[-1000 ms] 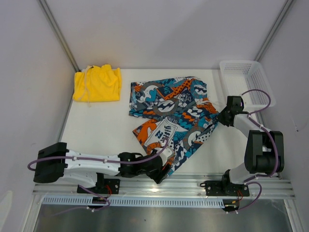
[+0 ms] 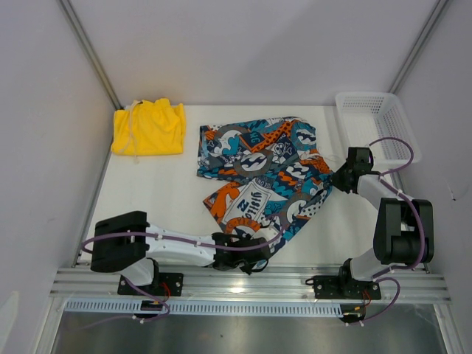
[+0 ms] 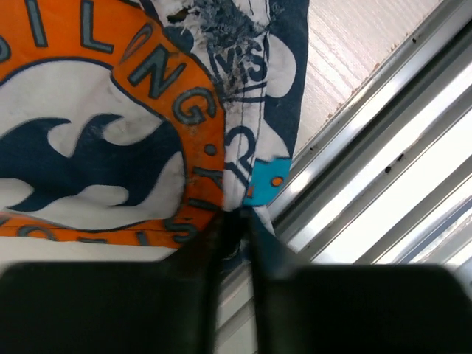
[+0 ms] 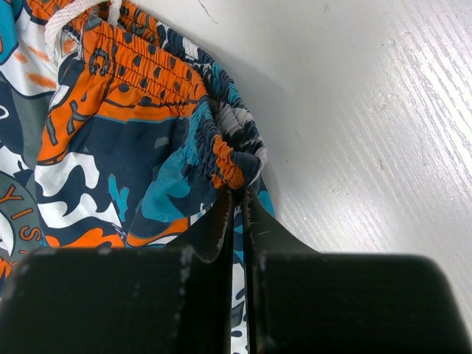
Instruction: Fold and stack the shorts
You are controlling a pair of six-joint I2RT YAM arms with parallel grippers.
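The patterned shorts (image 2: 254, 203), in navy, orange, teal and white, lie spread across the middle of the table, one leg reaching to the front edge. At that leg's hem corner, my left gripper has its blurred fingers close together against the cloth (image 3: 254, 158); whether they are pinching it is unclear. On the right side, my right gripper is shut on the shorts' gathered waistband corner (image 4: 234, 166), a bunched fold showing at the fingertips. The left forearm hides part of the lower leg in the top view.
A folded yellow garment (image 2: 150, 129) rests at the back left. An empty white basket (image 2: 376, 122) stands at the back right. Metal rails (image 2: 221, 284) run along the table's front edge. Bare table shows at left and front right.
My left arm has shifted right and slightly toward the back, down to the leg's hem. The right arm and most of the shorts have stayed in place.
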